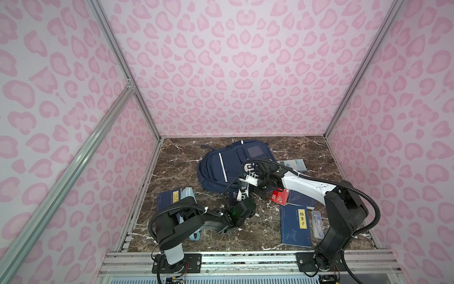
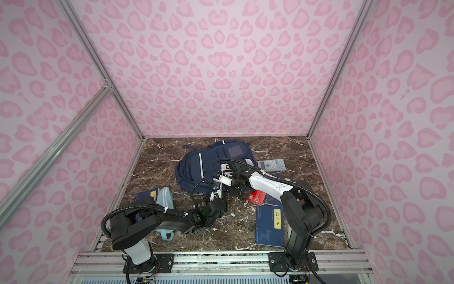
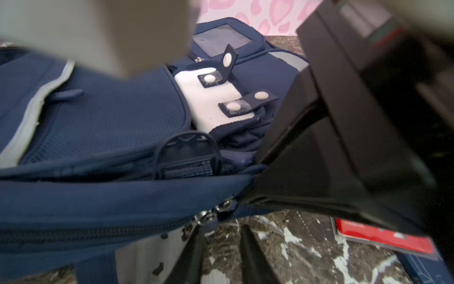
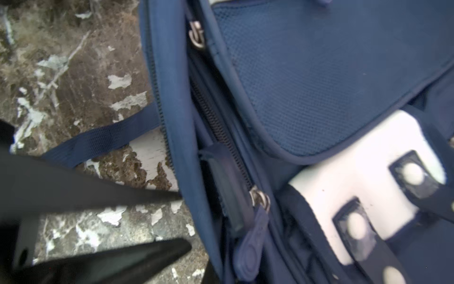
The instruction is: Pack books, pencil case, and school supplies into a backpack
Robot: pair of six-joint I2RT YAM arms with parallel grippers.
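Observation:
The navy backpack (image 1: pixel 222 165) lies flat at the back middle, with both grippers at its near side. In the left wrist view its metal zipper pulls (image 3: pixel 208 216) sit just beyond the two dark fingertips of my left gripper, which are parted with a narrow gap. In the right wrist view my right gripper is beside the bag's zipped edge (image 4: pixel 170 118), near a rubber pull tab (image 4: pixel 250 246). Nothing shows between its fingertips; its fingers appear apart in that close view.
Blue books (image 1: pixel 294 227) and a red booklet (image 1: pixel 278 198) lie on the right, with a clear case (image 1: pixel 317 222) and a calculator (image 1: pixel 295 163). More books (image 1: pixel 165 198) and a light-blue pouch (image 2: pixel 165 198) lie at the left. The back-left table is clear.

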